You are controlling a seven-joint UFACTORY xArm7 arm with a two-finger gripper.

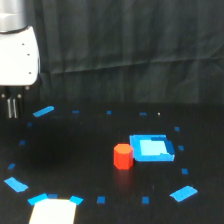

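A red, roughly hexagonal block (123,156) stands on the black table, right of the middle. Just behind it and to its right lies a shallow blue-edged tray (168,156) with a white piece (152,148) inside. High at the left edge hangs the white arm, its small dark gripper (13,106) pointing down, well away from the block and tray. The fingers are too dark and small to show whether they are apart or together, and no object can be made out at them.
A pale square object (53,212) with blue at its edges sits at the front left, cut by the frame. Flat blue tape pieces (184,193) and small blue marks dot the table. A dark curtain (130,50) hangs behind. The table's middle is mostly clear.
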